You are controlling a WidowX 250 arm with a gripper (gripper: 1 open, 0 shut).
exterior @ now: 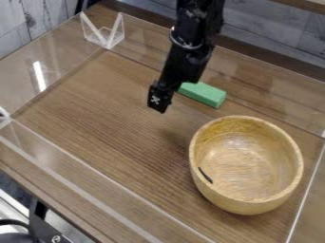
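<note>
My black gripper (162, 95) hangs from the top centre, angled down and to the left over the wooden surface, open, with nothing seen held. A green block (204, 94) lies just right of the gripper. A large yellow bowl (246, 196) occupies the lower right.
A clear plastic V-shaped object (102, 32) stands at the upper left near the surface's back edge. The left and middle of the wooden surface (102, 133) are clear. Dark cables show at the bottom left corner.
</note>
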